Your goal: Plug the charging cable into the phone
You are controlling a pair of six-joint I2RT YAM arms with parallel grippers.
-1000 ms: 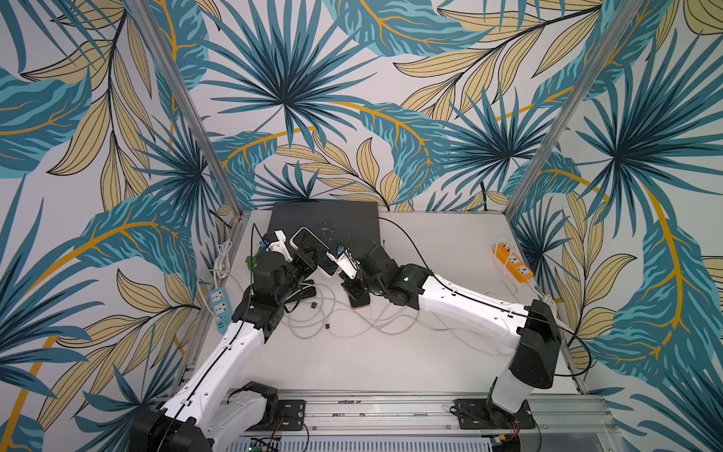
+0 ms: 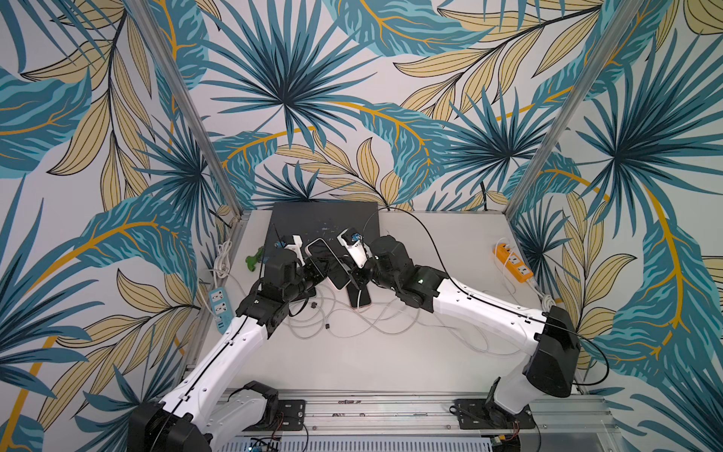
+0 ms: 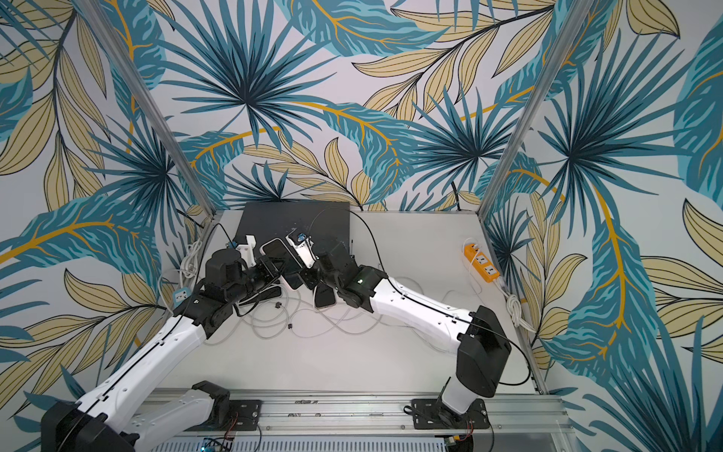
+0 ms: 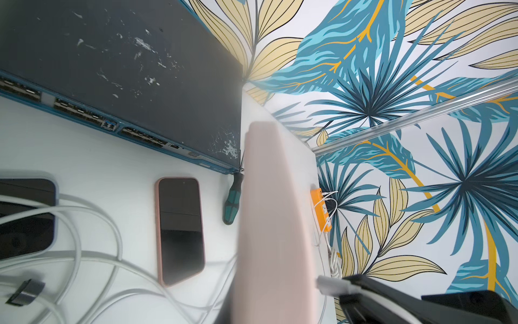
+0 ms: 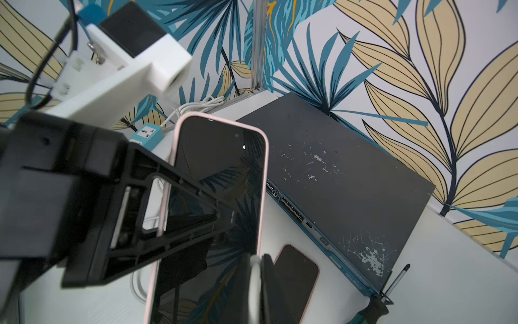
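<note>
A pink-edged phone (image 5: pixel 215 145) is held up off the table, screen facing the right wrist camera. My left gripper is shut on it, with one black finger lying across the screen; its other finger is hidden. In the left wrist view the phone (image 4: pixel 275 216) appears edge-on and blurred. My right gripper is shut on the white charging cable (image 5: pixel 254 291). The cable's pale plug (image 4: pixel 331 285) sticks out of those fingertips beside the phone's edge. Whether plug and phone touch, I cannot tell.
A second pink phone (image 4: pixel 181 232) and a dark phone (image 4: pixel 24 216) lie on the table among loose white cable loops. Behind stands a dark flat metal box (image 5: pixel 345 183), with a screwdriver (image 4: pixel 232 199) by its corner. The table's right front is mostly clear.
The held phone and my left gripper have moved right and slightly toward the table's front. My right arm has also shifted a little to the right.
</note>
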